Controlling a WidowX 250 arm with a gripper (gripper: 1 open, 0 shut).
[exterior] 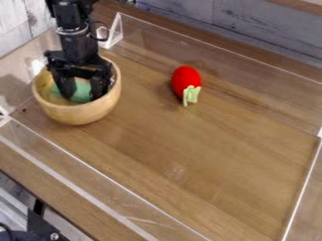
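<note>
A wooden bowl (79,108) sits at the left of the board, holding a green piece (56,93) that is partly hidden by my black gripper (78,87). The gripper is lowered into the bowl with its fingers open around or over the green piece; whether they touch it is unclear. A red vegetable-like toy (186,79) with a pale green top lies right of the bowl.
The wooden board (214,165) is clear in the middle and at the front right. Clear low walls edge it. Grey wooden panels (227,28) stand at the back.
</note>
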